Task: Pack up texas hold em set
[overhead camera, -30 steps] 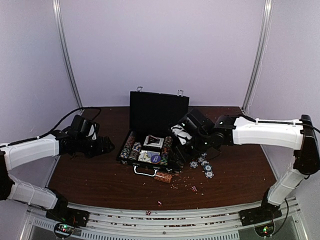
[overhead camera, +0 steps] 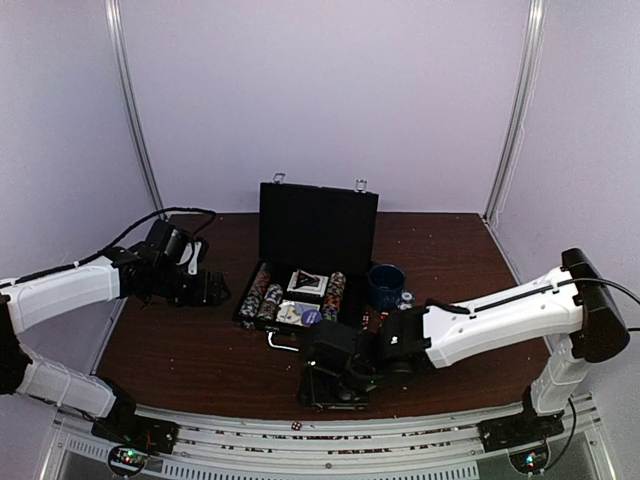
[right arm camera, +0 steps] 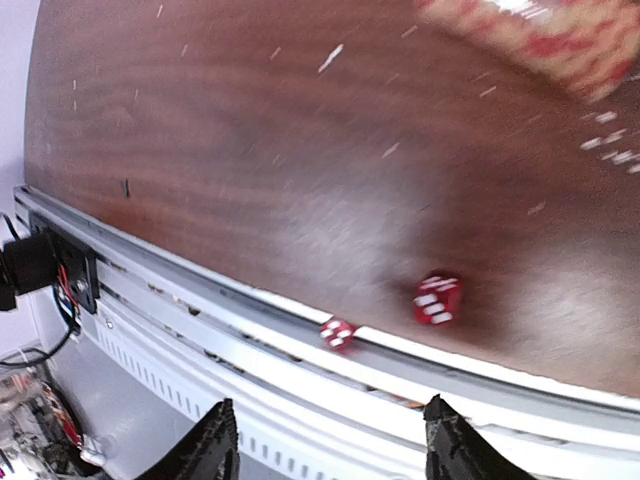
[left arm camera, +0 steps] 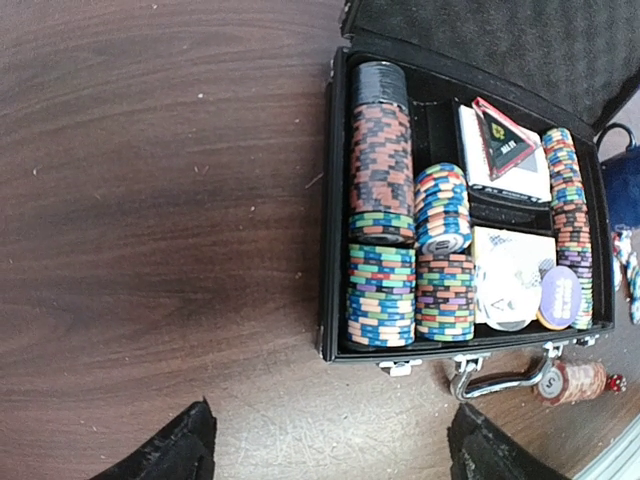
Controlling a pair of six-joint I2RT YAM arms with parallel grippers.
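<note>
The open black poker case [overhead camera: 318, 225] lies mid-table, its lid raised at the back. In the left wrist view, chip stacks [left arm camera: 381, 160], white card decks [left arm camera: 505, 268] and a purple dealer button [left arm camera: 560, 297] fill its compartments. An orange chip stack [left arm camera: 572, 382] lies on the table by the case's handle [left arm camera: 497, 382]. One red die [right arm camera: 438, 299] sits near the table's front edge; another red die [right arm camera: 338, 333] rests on the metal rail. My right gripper is above the front edge, fingers apart, nothing between them. Left of the case, my left gripper hangs open and empty.
A blue cup [overhead camera: 386, 287] stands right of the case, with loose chips [overhead camera: 405, 300] beside it. The metal rail [overhead camera: 330, 448] borders the table's front. Bare tabletop [overhead camera: 160, 350] lies to the left.
My right arm has swung from beside the case toward the front of the table, uncovering the blue cup and hiding the orange stack in the top view. The left arm has barely moved.
</note>
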